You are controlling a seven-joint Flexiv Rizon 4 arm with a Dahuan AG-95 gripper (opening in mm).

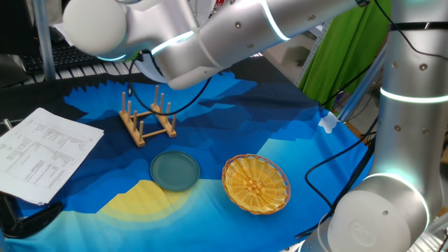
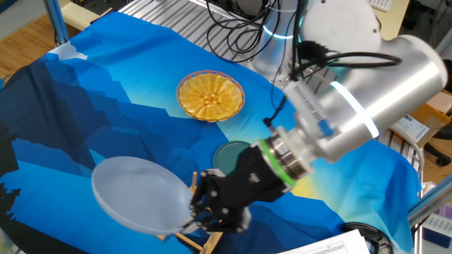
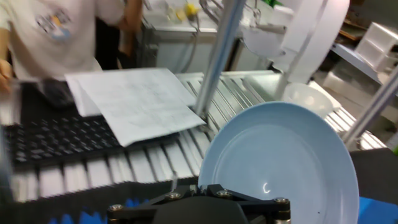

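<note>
A light blue plate [image 2: 141, 194] is held at its rim by my gripper [image 2: 194, 215], which is shut on it. In the wrist view the plate [image 3: 280, 165] stands tilted up just beyond and to the right of the gripper's tips [image 3: 198, 190]. Below the arm, the wooden dish rack [image 1: 145, 122] stands on the cloth with no plate between its pegs. In exterior view 2 the gripper and plate cover most of the rack [image 2: 210, 243]. The arm hides the gripper in exterior view 1, where only a bit of the plate shows.
A dark green plate [image 1: 175, 171] and a round wicker basket [image 1: 256, 184], empty, lie on the blue cloth. Papers [image 1: 43, 155] rest at the left edge, close to a black object [image 1: 28, 220]. A keyboard [image 3: 62, 134] lies beyond the table's edge. Free cloth separates rack and basket.
</note>
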